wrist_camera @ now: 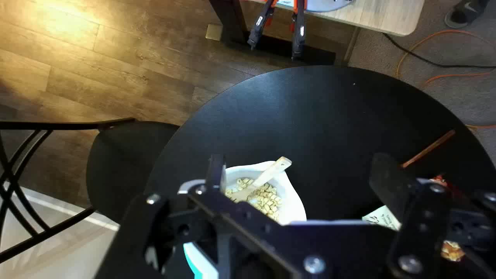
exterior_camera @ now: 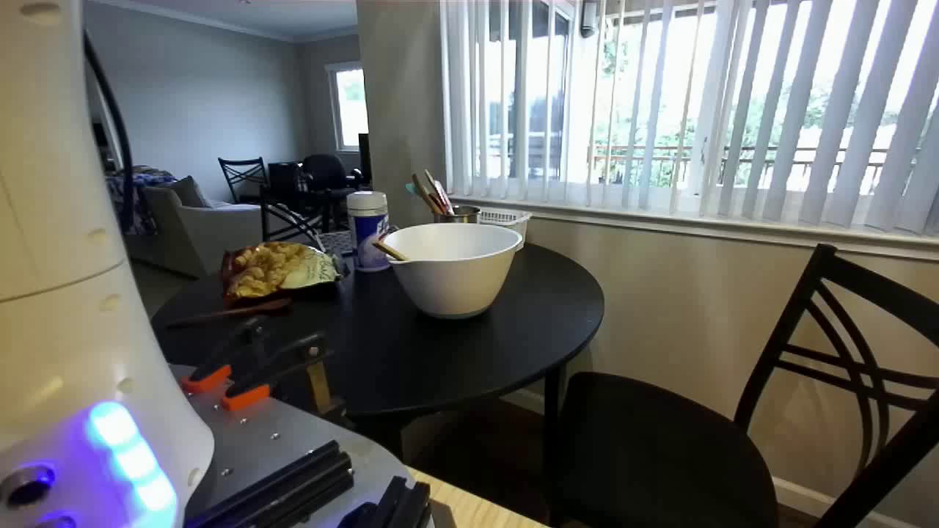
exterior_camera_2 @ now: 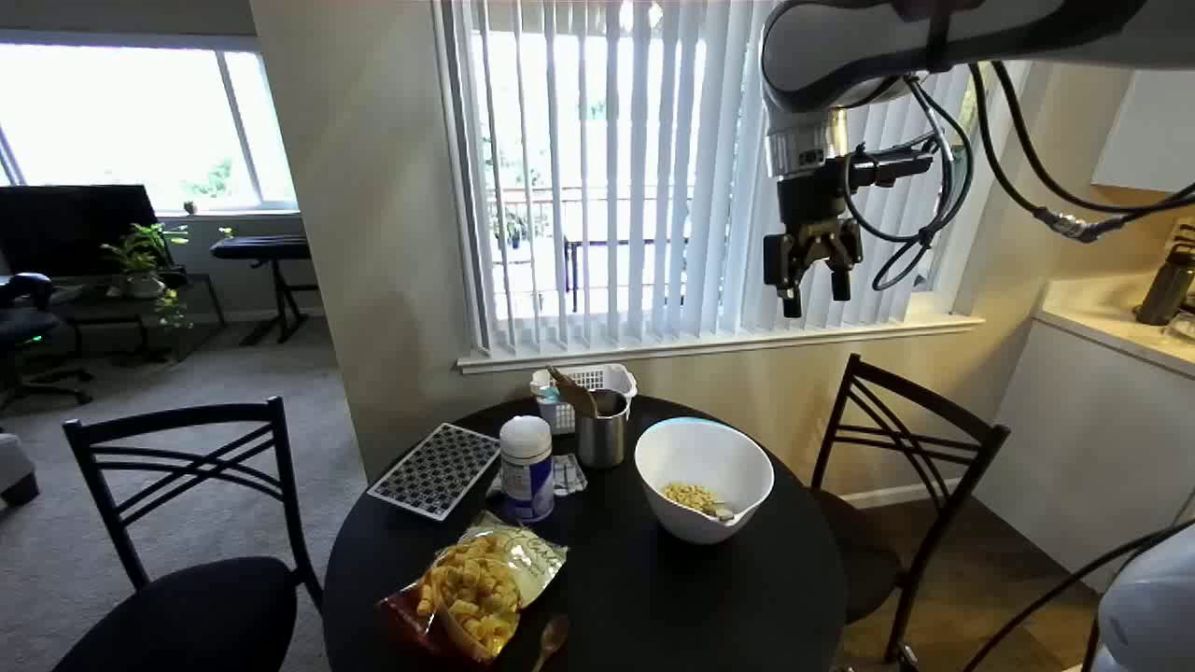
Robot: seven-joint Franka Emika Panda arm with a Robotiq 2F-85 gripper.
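Observation:
High above the table's window side, my gripper (exterior_camera_2: 815, 301) points downward, open and empty between its fingers. Below it and toward the camera's left stands a white bowl (exterior_camera_2: 702, 480) on the round black table (exterior_camera_2: 739, 605). Small pale pasta-like pieces (wrist_camera: 265, 200) lie in the bowl. A light wooden utensil (wrist_camera: 269, 174) leans in it, its handle over the rim. An opened bag of yellow puffed snacks (exterior_camera_2: 482, 588) lies near the front of the table, a wooden spoon (exterior_camera_2: 552, 638) beside it. From the wrist, my own dark fingers (wrist_camera: 216, 172) cover part of the bowl.
Behind the bowl are a metal pot with utensils (exterior_camera_2: 602, 431), a white basket (exterior_camera_2: 583, 381), a wipes canister (exterior_camera_2: 527, 470) and a patterned board (exterior_camera_2: 437, 470). A black chair (exterior_camera_2: 896, 482) stands at the right. Bare tabletop (wrist_camera: 297, 111) lies on the robot-base side.

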